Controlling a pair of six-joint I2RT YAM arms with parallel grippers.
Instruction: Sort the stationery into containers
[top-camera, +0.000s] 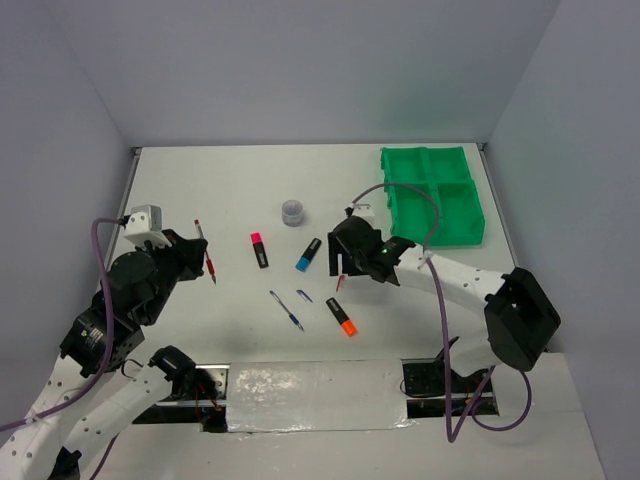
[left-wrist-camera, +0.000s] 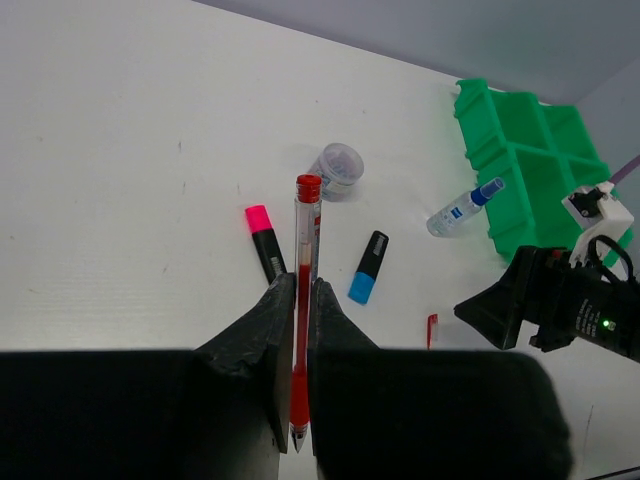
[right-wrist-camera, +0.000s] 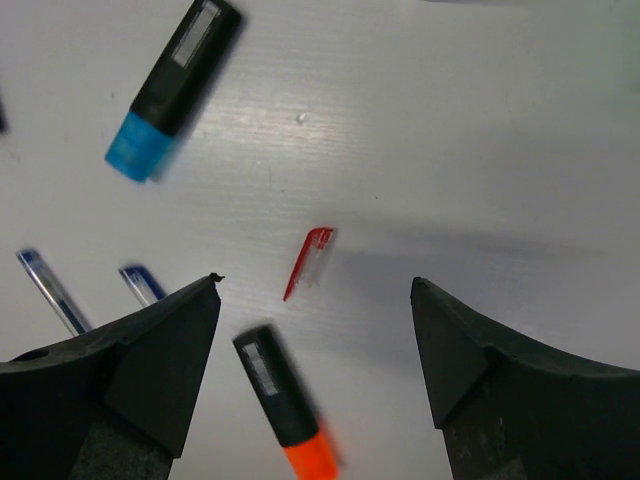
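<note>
My left gripper is shut on an upright red pen (left-wrist-camera: 306, 230), held over the table's left. My right gripper is open above a small red item (right-wrist-camera: 310, 258). A pink-capped marker (top-camera: 259, 250), a blue-capped marker (top-camera: 308, 254), an orange-capped marker (top-camera: 341, 316), a blue pen (top-camera: 286, 310) and a short blue item (top-camera: 304, 295) lie around the middle. A clear round container (top-camera: 292, 212) stands behind them. The green compartment tray (top-camera: 440, 230) is at the back right.
A clear bottle with a blue cap (left-wrist-camera: 455, 212) stands beside the green tray. The table's back left is clear. Grey walls surround the table.
</note>
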